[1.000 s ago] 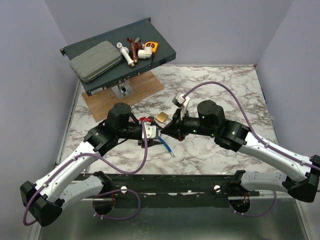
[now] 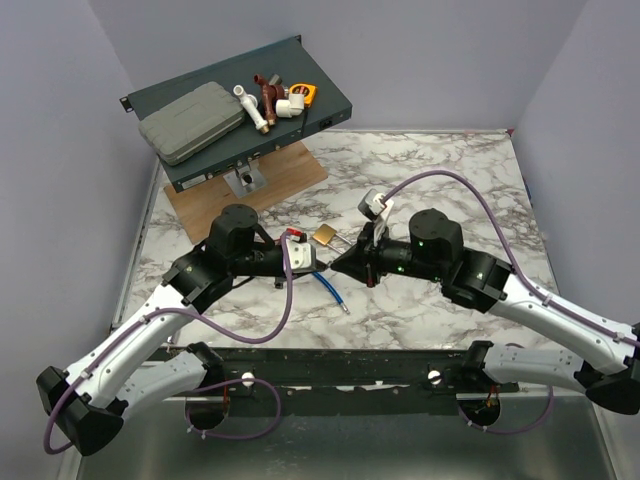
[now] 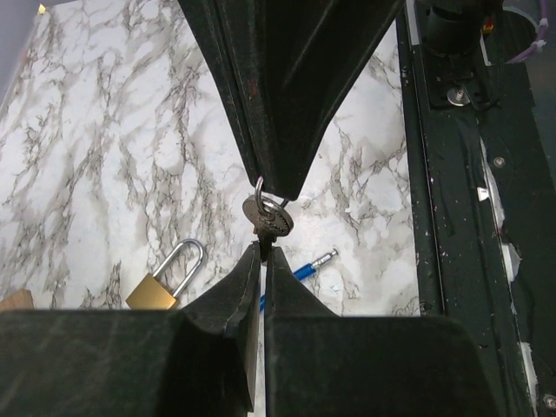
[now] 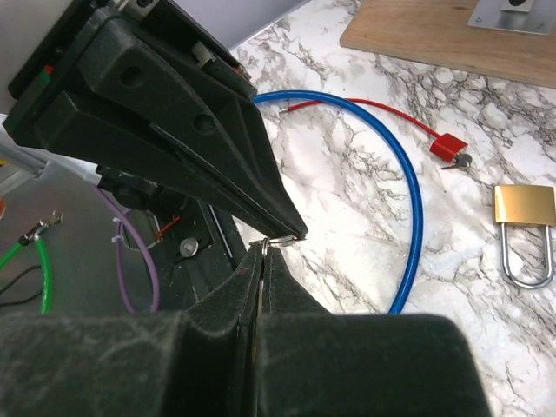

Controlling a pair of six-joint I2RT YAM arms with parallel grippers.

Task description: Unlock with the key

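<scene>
A brass padlock [image 2: 325,234] [image 3: 151,294] [image 4: 525,207] with a steel shackle lies on the marble table. My two grippers nearly meet tip to tip above the table. In the left wrist view, a round-headed key [image 3: 268,219] with a small wire ring hangs between them. My right gripper is shut at the ring. The key's narrow end reaches the tips of my left gripper. That gripper is shut too, and no clear hold on the key shows. From the right wrist, only a thin bit of metal shows between the tips.
A blue cable [image 2: 330,290] [image 4: 412,200] and a red cable lock [image 4: 448,146] lie on the table. At the back left, a dark shelf [image 2: 222,72] with a grey case and pipe fittings stands over a wooden board [image 2: 297,170]. The table's right side is clear.
My right gripper has moved a little to the right, and the gap between the two grippers looks wider from above. The left arm has shifted only slightly. The padlock has not moved.
</scene>
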